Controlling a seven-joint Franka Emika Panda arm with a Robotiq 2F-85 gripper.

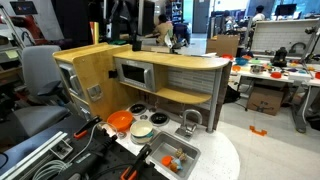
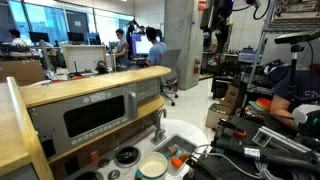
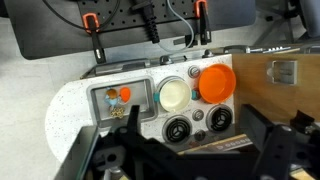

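High over the toy kitchen, my gripper is open, its dark fingers wide apart at the bottom of the wrist view. Nothing shows between them. Below are a cream bowl (image 3: 174, 94) and an orange bowl (image 3: 215, 83), side by side on the white counter. To their left in the wrist view, the grey sink (image 3: 139, 98) holds small orange, blue and tan items (image 3: 113, 96). In exterior view 1 the same cream bowl (image 1: 142, 130) lies in front of the black burners (image 1: 158, 118).
A silver microwave (image 1: 138, 74) sits under the wooden shelf (image 1: 185, 61) behind the counter. The tap (image 1: 188, 122) rises at the sink's back edge. Dark rails and loose cables (image 1: 60, 150) run along the near side. Bare counter (image 1: 220, 150) lies right of the sink.
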